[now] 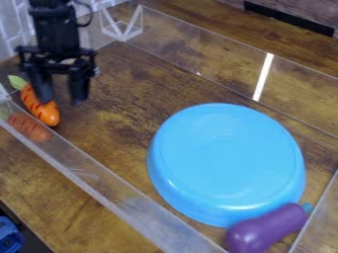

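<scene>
The black gripper (55, 79) is at the upper left, blurred, with its fingers around or just above an orange toy carrot (47, 111) with green leaves, lying near the clear tray wall. Whether the fingers touch the carrot or how far apart they stand is unclear.
A large upturned blue plate or bowl (224, 158) fills the right, with a purple toy eggplant (262, 229) at its lower right. Clear walls (113, 198) enclose the wooden floor (138, 99); the middle of the floor is bare.
</scene>
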